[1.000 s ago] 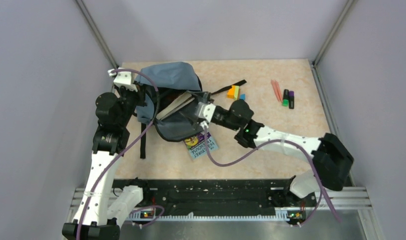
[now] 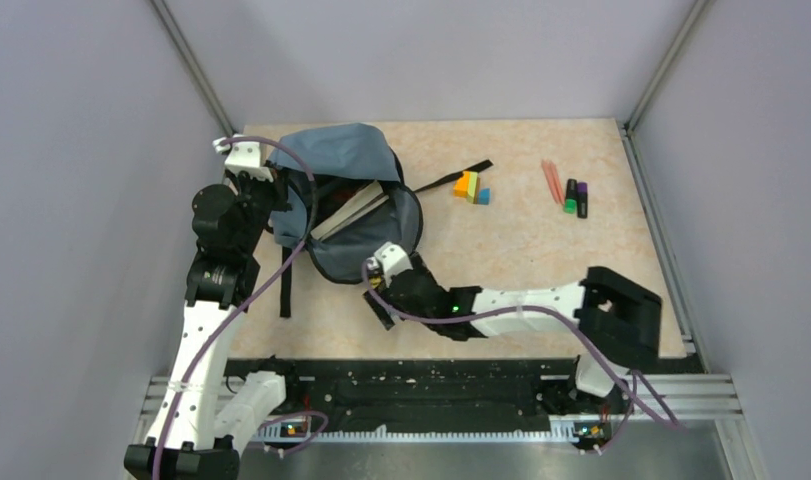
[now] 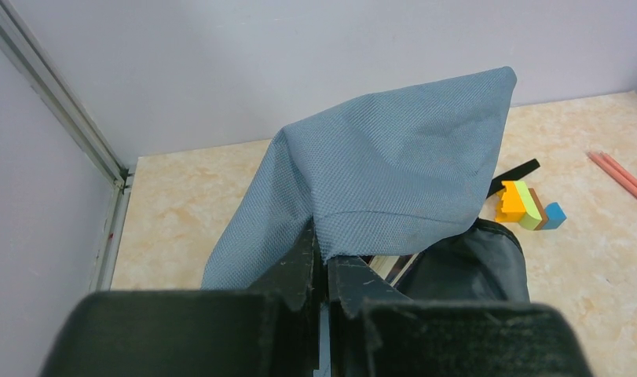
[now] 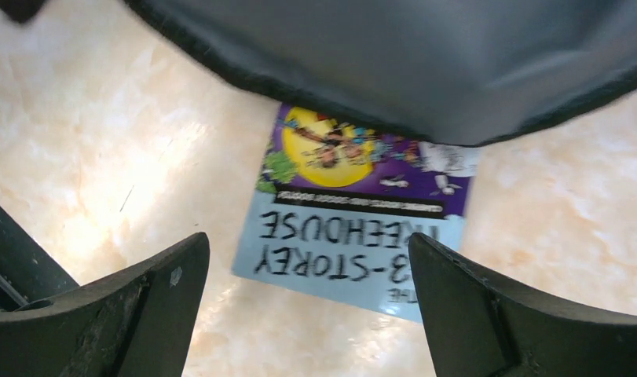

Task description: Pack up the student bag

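The grey-blue bag [image 2: 356, 245] lies open with pale books [image 2: 346, 213] inside. My left gripper is shut on the bag's blue fabric [image 3: 401, 157], holding it up. My right gripper is open above a book [image 4: 338, 243] with purple, yellow and blue cover and treehouse lettering, lying on the table partly under the bag's edge; in the top view the right gripper hides most of that book.
Coloured blocks [image 2: 468, 186] lie right of the bag near a black strap. Pink pencils [image 2: 553, 182] and markers [image 2: 582, 200] lie at the back right. The table's right middle is clear.
My right gripper has moved from over the bag's right side down and towards the front, over the loose book. The left arm and bag look unchanged.
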